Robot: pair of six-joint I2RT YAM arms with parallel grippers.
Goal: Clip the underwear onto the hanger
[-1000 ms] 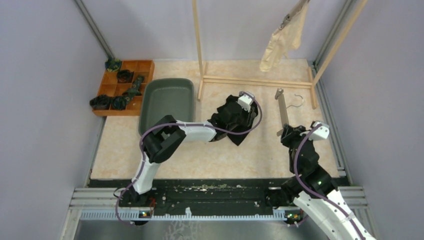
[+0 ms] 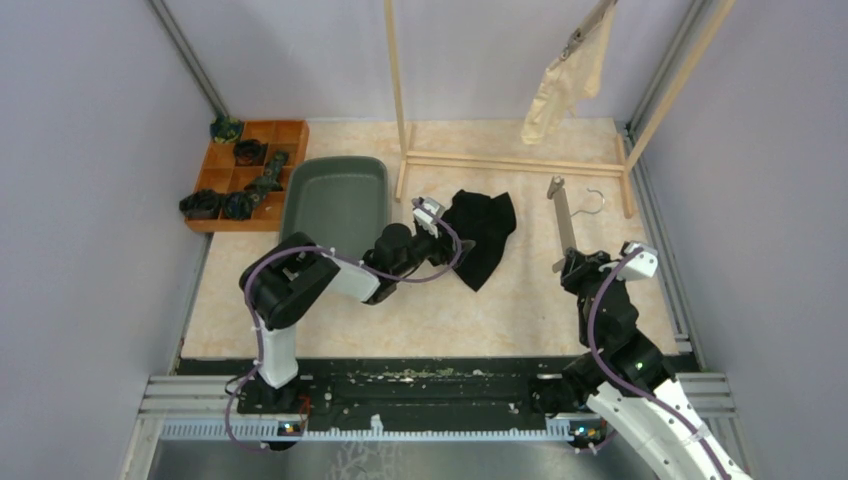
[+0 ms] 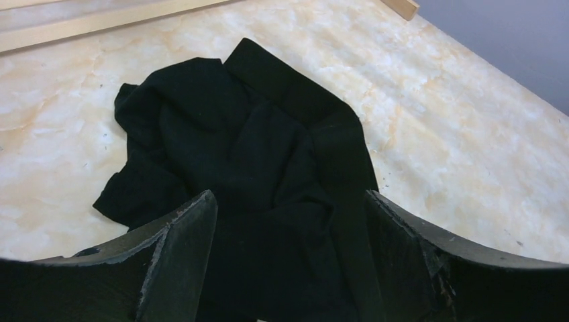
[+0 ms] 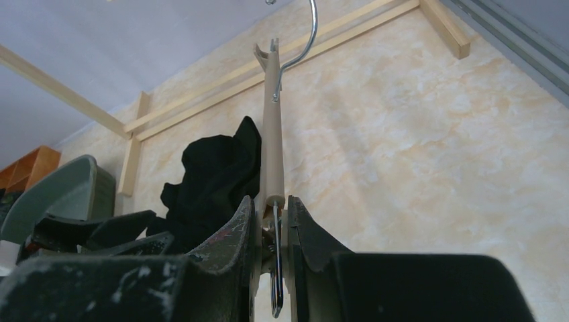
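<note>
Black underwear (image 2: 485, 240) lies crumpled on the middle of the table, and fills the middle of the left wrist view (image 3: 248, 154). My left gripper (image 2: 450, 245) stands open over its left part, fingers apart with the cloth beneath. On the right, a grey clip hanger (image 2: 562, 220) with a metal hook is held by my right gripper, which is shut on the hanger's near end; the bar extends away toward the back.
A wooden rack (image 2: 510, 163) stands at the back with a cream garment (image 2: 565, 75) hung high. A green bin (image 2: 330, 200) and wooden compartment box (image 2: 270, 210) with dark bundles sit left. Bare table lies in front.
My left gripper has moved leftward from over the middle of the underwear to over its left edge, uncovering more of the cloth. The right arm and hanger have stayed still.
</note>
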